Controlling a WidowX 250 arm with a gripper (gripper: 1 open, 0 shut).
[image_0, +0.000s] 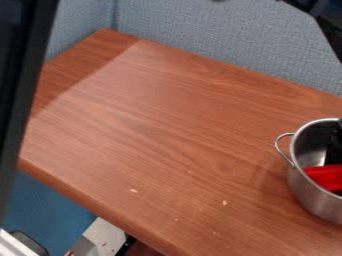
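Note:
A steel pot (307, 200) with a loop handle stands at the right edge of the wooden table (160, 130), cut off by the frame. Inside it lies a red object (325, 175), with something dark behind it that is too cropped to identify. A dark part of the arm reaches in at the top right corner; the gripper's fingers cannot be made out.
Most of the tabletop is bare apart from small light specks. A grey fabric partition (214, 50) runs along the back. A black post (19, 80) fills the left edge, and white hardware sits below the table's front edge.

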